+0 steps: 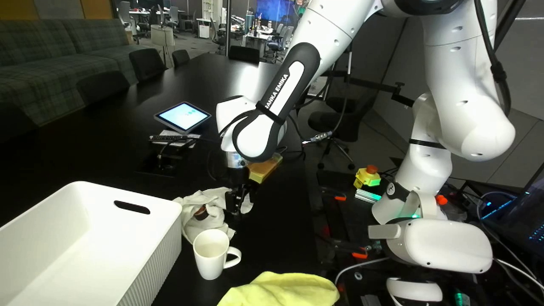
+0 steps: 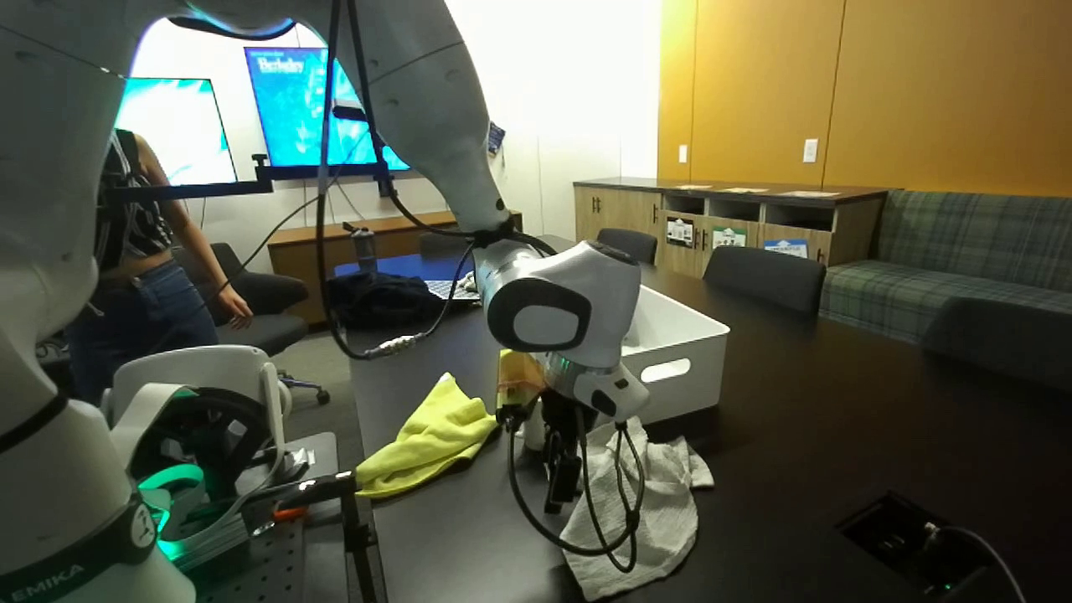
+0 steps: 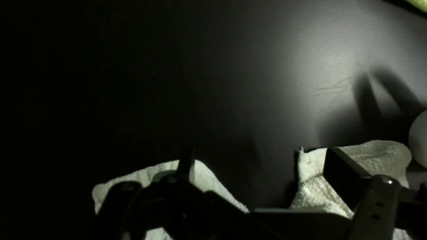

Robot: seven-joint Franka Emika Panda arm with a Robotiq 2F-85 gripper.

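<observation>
A pale crumpled towel [image 1: 199, 203] lies on the dark table, with a small brown object [image 1: 202, 213] partly showing among its folds. Over the towel's right end in exterior view 1 is my gripper [image 1: 238, 201], pointing down. In the wrist view my gripper stands open, its fingers wide apart. Towel edges [image 3: 316, 170] show beneath both fingers, with bare table between them. Whether the fingertips touch the cloth I cannot tell. A white mug [image 1: 210, 253] stands upright just in front of the towel. Exterior view 2 shows the towel [image 2: 648, 502] partly behind cables.
A white bin [image 1: 158, 224] stands left of the mug and towel. The yellow cloth [image 1: 280, 290] lies at the near table edge. Farther back are a tablet [image 1: 182, 116] and a remote [image 1: 168, 138]. Table right of the towel is clear.
</observation>
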